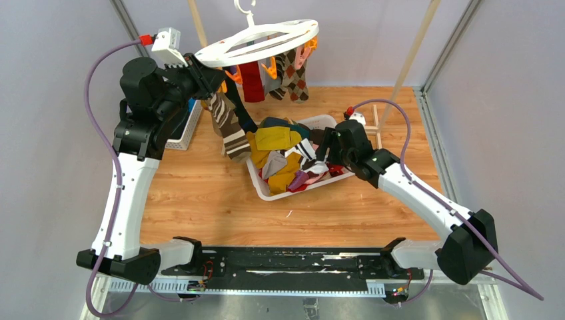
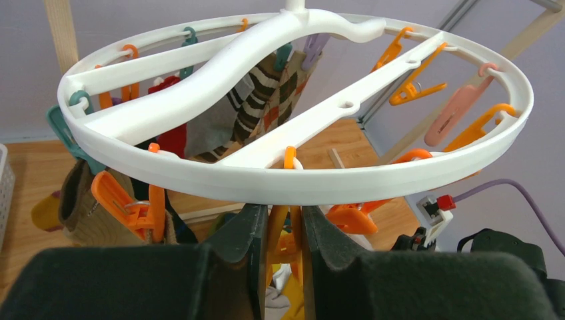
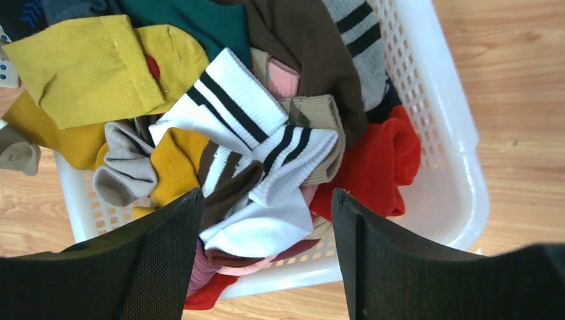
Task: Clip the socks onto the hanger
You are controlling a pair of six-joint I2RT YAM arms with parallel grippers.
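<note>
The round white hanger (image 1: pixel 286 48) hangs at the back, with socks clipped around its rim, including a striped brown sock (image 1: pixel 234 137) and a red sock (image 1: pixel 252 81). In the left wrist view my left gripper is shut on an orange clip (image 2: pixel 278 223) at the near rim of the hanger (image 2: pixel 253 185). Whether that clip bears a sock is hard to see. My right gripper stands open above the basket (image 3: pixel 448 143), over a white sock with black stripes (image 3: pixel 243 100) and a mustard sock (image 3: pixel 174 163). Nothing is between its fingers.
Several orange clips, such as one on the right (image 2: pixel 416 83), and a pink clip (image 2: pixel 460 110) hang without socks. A second white basket (image 1: pixel 184 130) stands at the back left, partly behind the left arm. Wooden floor (image 1: pixel 200 207) in front is clear.
</note>
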